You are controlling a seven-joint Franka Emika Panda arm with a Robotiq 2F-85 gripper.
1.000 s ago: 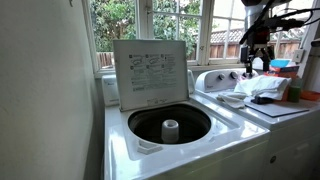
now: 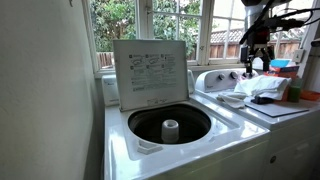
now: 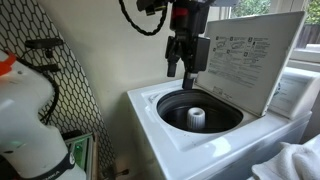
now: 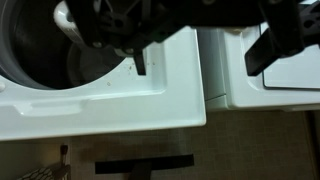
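Note:
With its lid [image 2: 152, 72] raised, a white top-loading washing machine [image 2: 120, 150] shows an open drum [image 2: 152, 126] and a pale central agitator [image 2: 170, 131]. My gripper [image 3: 180, 80] points down with its fingers apart and nothing between them. In exterior view 2 it appears above the drum's rim; exterior view 1 has it [image 2: 258, 69] at the upper right, near a white cloth [image 2: 262, 87]. The wrist view shows the two dark fingers [image 4: 263, 53] widely separated, with part of the drum [image 4: 35, 40] at the left.
The white cloth lies on the neighbouring machine [image 2: 285, 108], beside a green object [image 2: 294, 93] and an orange one [image 2: 283, 72]. The raised lid [image 3: 250, 60] stands as an obstacle behind the drum. Windows [image 2: 175, 25] line the back.

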